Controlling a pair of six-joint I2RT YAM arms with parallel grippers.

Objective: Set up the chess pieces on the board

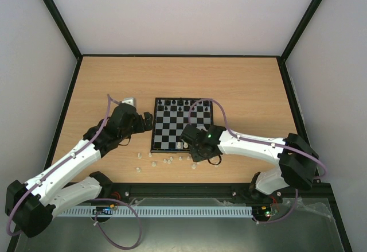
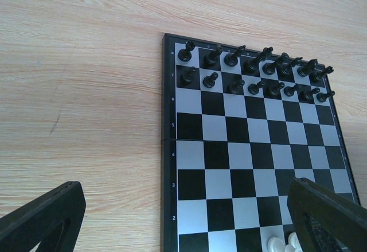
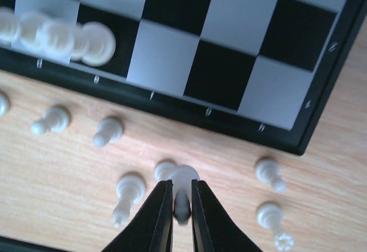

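The black-and-grey chessboard (image 1: 166, 127) lies mid-table. Black pieces (image 2: 252, 62) fill its two far rows, while a few white pieces (image 3: 98, 44) stand along the near row. My right gripper is shut on a white piece (image 3: 184, 174), its round base showing beyond the fingertips, off the board's near edge. Right behind that piece, partly covered, is another white piece (image 3: 163, 168) on the table. Beside the board's left edge, my left gripper hangs open and empty, its fingers wide apart.
Loose white pieces lie along the near side of the board, among them a pawn (image 3: 108, 131), a taller piece (image 3: 129, 196) and one with a crown-like top (image 3: 275, 224). Bare wooden table (image 1: 241, 85) surrounds the board at the back and sides.
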